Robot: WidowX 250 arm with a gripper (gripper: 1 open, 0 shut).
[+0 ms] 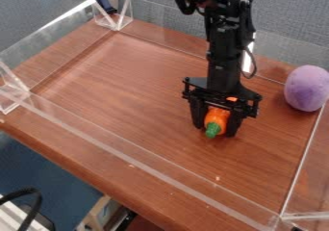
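A black gripper (216,121) reaches down to the right of the wooden table's middle, its fingers around an orange toy carrot (218,119) with a green tip pointing toward the front. The carrot lies low, at the tabletop. Whether the fingers are closed tight on it is hard to tell.
A purple round object (307,87) sits at the right, behind the gripper. Clear plastic walls edge the wooden table (110,90). Its left and front parts are bare. A white object is partly hidden behind the arm.
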